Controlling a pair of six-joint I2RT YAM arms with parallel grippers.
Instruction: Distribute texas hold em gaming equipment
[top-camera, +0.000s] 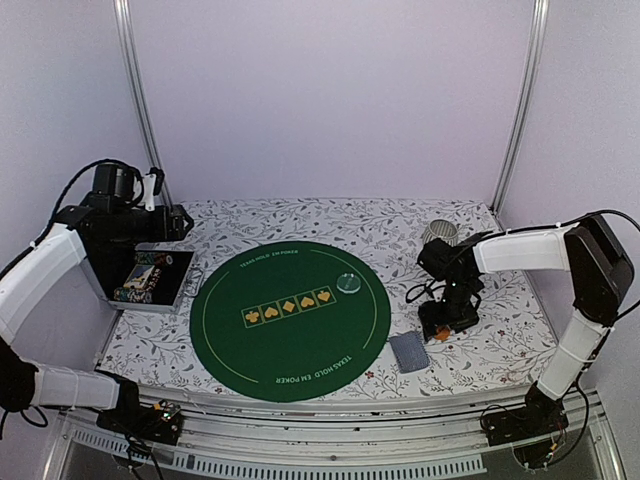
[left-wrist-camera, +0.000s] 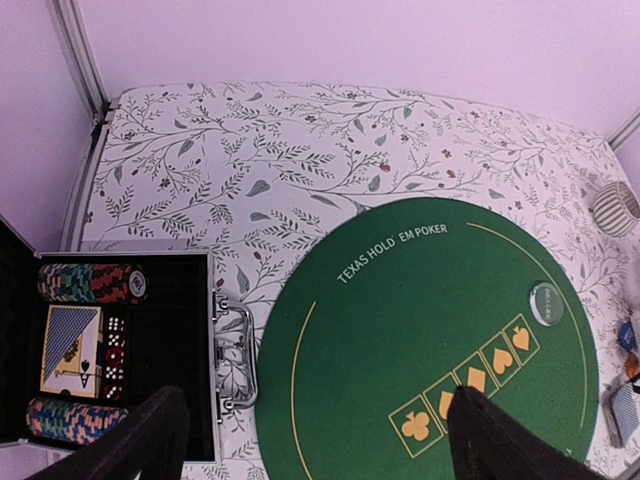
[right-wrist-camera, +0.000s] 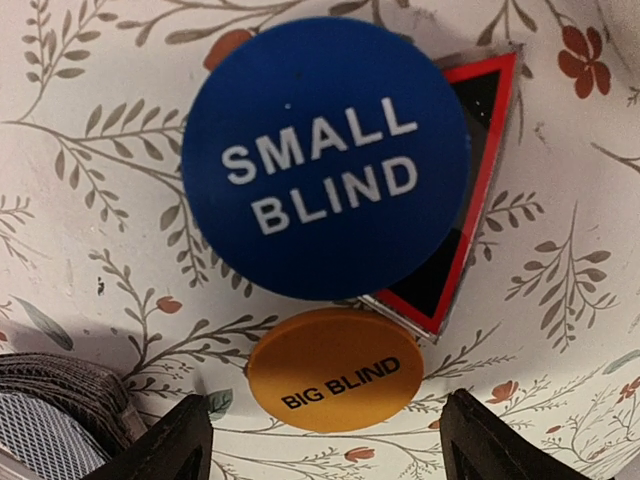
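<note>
In the right wrist view, the orange BIG BLIND button (right-wrist-camera: 336, 372) lies between the fingers of my right gripper, which is open close above the table. Just beyond it is the blue SMALL BLIND button (right-wrist-camera: 325, 160), covering part of a red-edged black triangular piece (right-wrist-camera: 485, 130). A clear dealer disc (top-camera: 348, 283) rests on the green poker mat (top-camera: 290, 360), toward its right side. Open and empty, my left gripper hangs above the case (left-wrist-camera: 232, 300) and the mat's left edge. Chip stacks (left-wrist-camera: 90, 283), cards (left-wrist-camera: 72, 350) and red dice (left-wrist-camera: 115, 357) sit in the case.
A card deck (top-camera: 409, 352) lies between the mat and my right gripper. Behind the right arm stands a ribbed metallic cup (top-camera: 440, 232). Most of the mat and the patterned table (top-camera: 330, 220) behind it are free.
</note>
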